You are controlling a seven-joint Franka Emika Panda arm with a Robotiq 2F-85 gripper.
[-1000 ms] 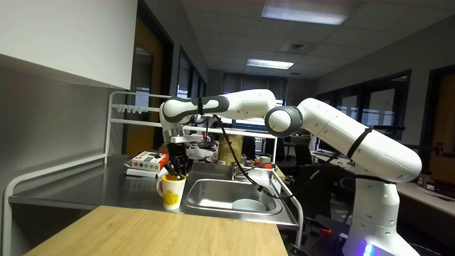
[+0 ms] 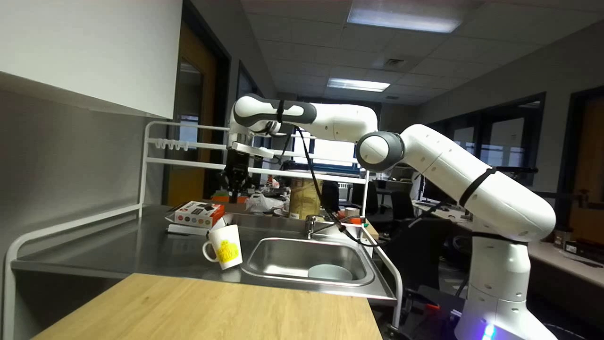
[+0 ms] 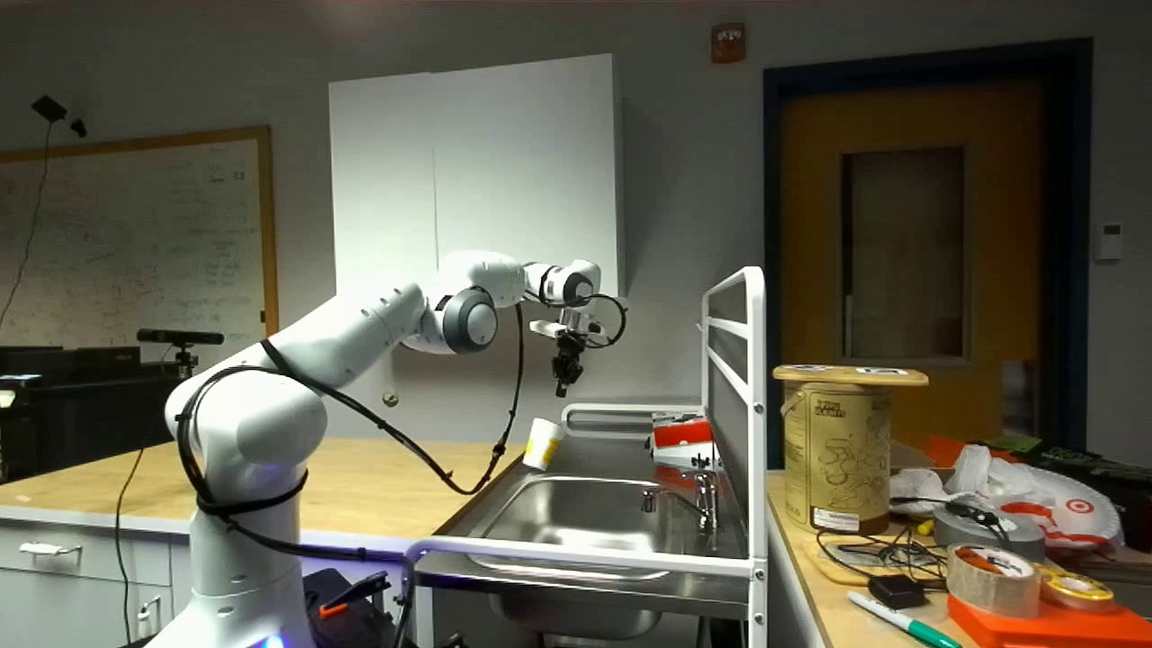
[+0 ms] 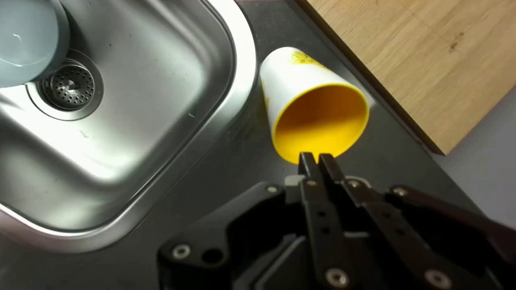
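A white mug point(image 2: 225, 247) with a yellow print and yellow inside is tilted beside the sink, apart from the gripper. Whether its base rests on the counter is hard to tell. Seen from the wrist, the mug point(image 4: 295, 79) has its open mouth towards my fingertips, which overlap the near rim in that view. Both exterior views show a clear gap between the mug point(image 3: 542, 444) and my gripper point(image 3: 562, 389) above it. My gripper is shut to a narrow slit, and nothing shows between its tips.
The metal sink point(image 4: 145, 92) holds a pale bowl point(image 4: 29, 41). A red and white box point(image 2: 199, 214) lies at the back of the counter, near the white rack point(image 2: 141, 187). The wooden tabletop point(image 2: 226, 309) in front is clear.
A second ago the mug stood upright with the gripper down at its rim. Now the gripper is higher and farther back, apart from the mug, which leans over.
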